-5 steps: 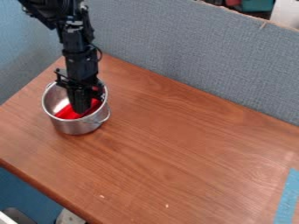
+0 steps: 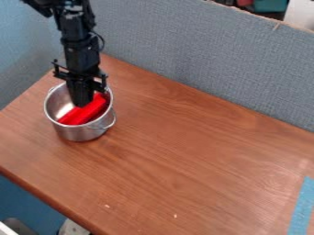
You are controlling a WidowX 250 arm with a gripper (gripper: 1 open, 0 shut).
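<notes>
A steel pot (image 2: 79,130) with a wire handle stands on the wooden table toward the left, holding a red object (image 2: 81,115). The black arm comes down from the top left, and its gripper (image 2: 81,97) is just over the red object at the pot's mouth. The fingertips are small and dark; whether anything is between them cannot be made out, but the fingers look shut.
The wooden table (image 2: 196,156) is clear to the right of the pot. A grey padded wall (image 2: 208,55) runs along the back and a blue one along the left. A blue tape strip (image 2: 300,204) lies at the right edge.
The gripper has risen a little out of the pot, and more of the red object in the pot now shows.
</notes>
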